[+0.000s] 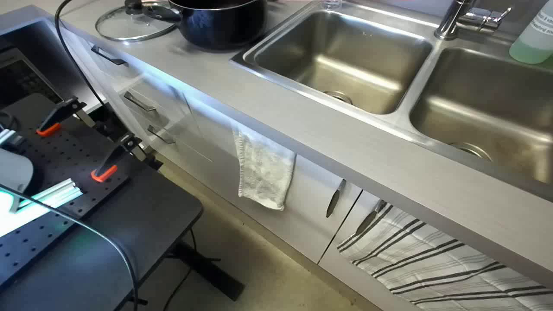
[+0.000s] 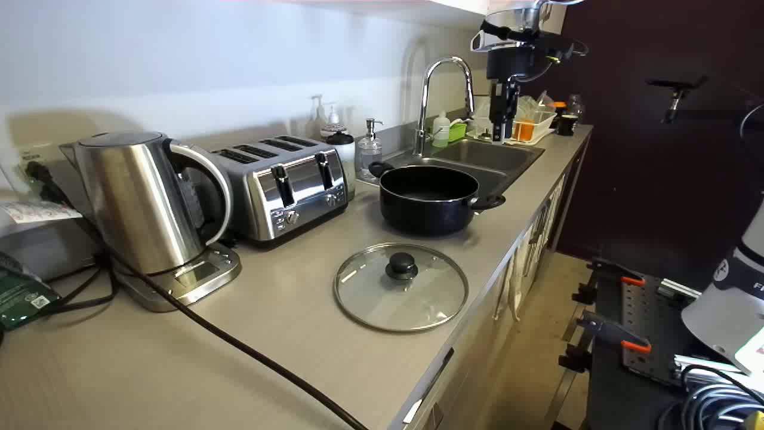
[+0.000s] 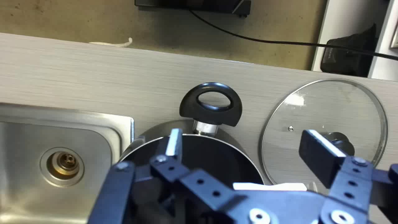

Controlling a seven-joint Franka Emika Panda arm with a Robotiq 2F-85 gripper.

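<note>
Wide apart in the wrist view, the fingers of my open gripper have nothing between them. Below them is the black pot point(image 3: 224, 170), uncovered, with its looped handle point(image 3: 210, 104) toward the counter's front edge. The glass lid point(image 3: 321, 104) with a black knob lies flat on the counter beside the pot; one finger overlaps the knob in this view. From exterior view 2, my gripper point(image 2: 499, 136) points down, well above counter height, and the pot point(image 2: 428, 211) stands between the lid point(image 2: 401, 301) and the sink. Exterior view 1 shows the pot point(image 1: 223, 26) but not the gripper.
A double sink point(image 1: 342, 57) adjoins the pot. The toaster point(image 2: 286, 186) and kettle point(image 2: 136, 208) stand along the wall, and a black cable point(image 2: 265, 358) crosses the counter. Bare counter point(image 1: 363, 140) runs in front of the sink. The faucet point(image 2: 426, 93) rises behind it.
</note>
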